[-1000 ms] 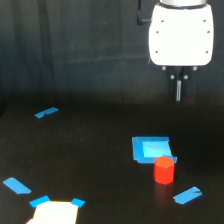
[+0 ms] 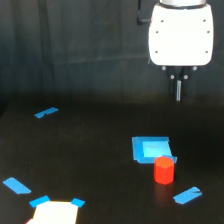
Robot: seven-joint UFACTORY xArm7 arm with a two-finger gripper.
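Observation:
A small red block (image 2: 164, 170) stands on the black table at the right, in front of a blue square (image 2: 140, 150) with a lighter blue patch (image 2: 156, 148) in it. The block overlaps the near edge of that square from this angle. High above and behind them hangs my gripper (image 2: 179, 97), pointing down, clear of everything. Its fingers look like one narrow grey bar, so whether they are apart does not show. Nothing is visible hanging from it.
Blue tape strips lie at the far left (image 2: 46, 112), near left (image 2: 16, 186) and near right (image 2: 187, 195). A pale, bright object (image 2: 55, 213) with blue pieces beside it is cut off by the bottom edge. The middle of the table is bare.

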